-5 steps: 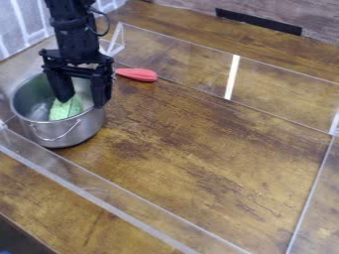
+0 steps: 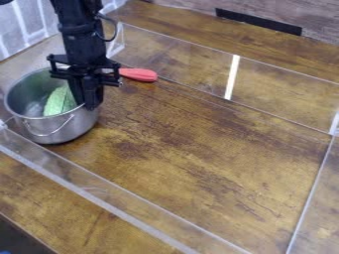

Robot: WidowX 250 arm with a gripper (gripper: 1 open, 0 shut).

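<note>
A steel pot (image 2: pixel 51 126) stands at the left of the wooden table, with a pale green object (image 2: pixel 57 100) lying inside it. My black gripper (image 2: pixel 87 99) is lowered at the pot's right rim, its fingertips partly hidden against the dark body and rim. It looks shut on the pot's right rim, which is held between the fingers. A red-handled utensil (image 2: pixel 139 74) lies on the table behind the pot, to the right of the gripper.
The wooden table (image 2: pixel 212 159) is bare across the middle and right. Clear strips or panels with white tape (image 2: pixel 232 77) run along its back, front-left and right sides.
Since a second ago my gripper has moved down and a little right at the pot's rim. The pot has shifted slightly left.
</note>
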